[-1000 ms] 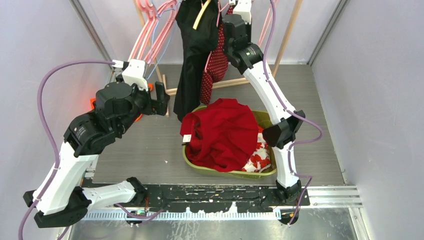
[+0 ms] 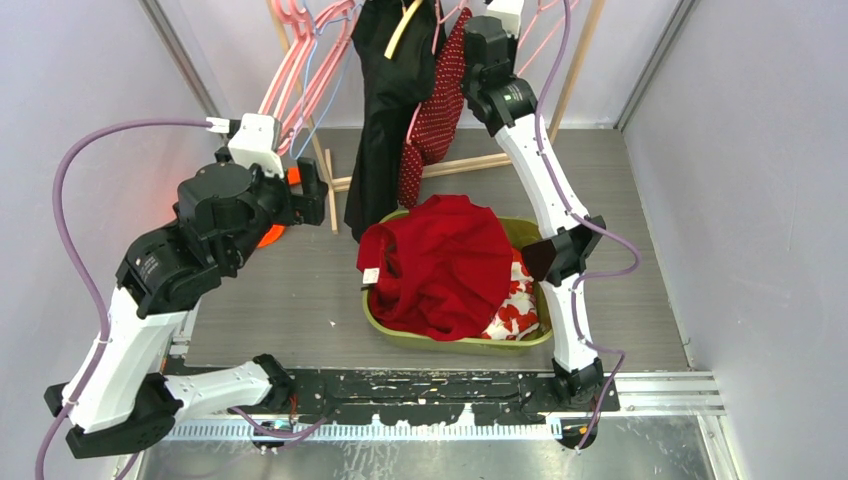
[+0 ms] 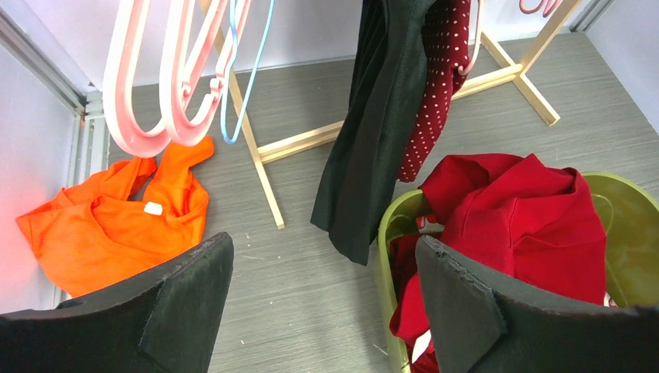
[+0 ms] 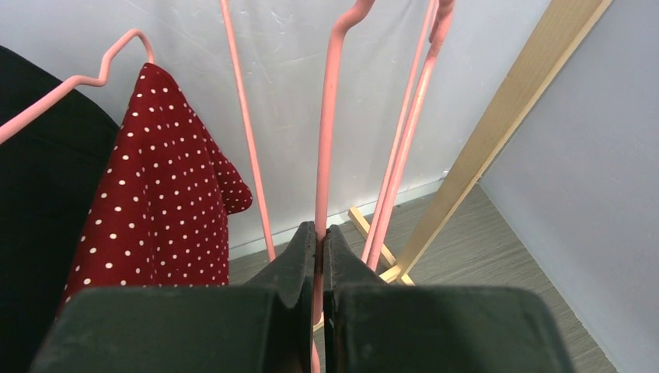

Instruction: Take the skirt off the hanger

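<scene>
Dark garments hang on the rack: a long black one (image 2: 375, 150) and a red polka-dot one (image 2: 440, 100), also seen in the right wrist view as the dotted cloth (image 4: 155, 194). My right gripper is shut on an upright pink hanger bar (image 4: 325, 163), right of the dotted cloth. My left gripper stands open at the left of the top view, below several pink and blue hangers (image 3: 171, 109), with nothing between its fingers.
An olive basket (image 2: 520, 345) below holds red cloth (image 2: 440, 270) and floral fabric. Orange cloth (image 3: 116, 225) lies on the floor at the left. The wooden rack (image 3: 303, 140) stands behind, between side walls.
Over the last second my right gripper has moved right, away from the dotted cloth. My left arm has shifted slightly left.
</scene>
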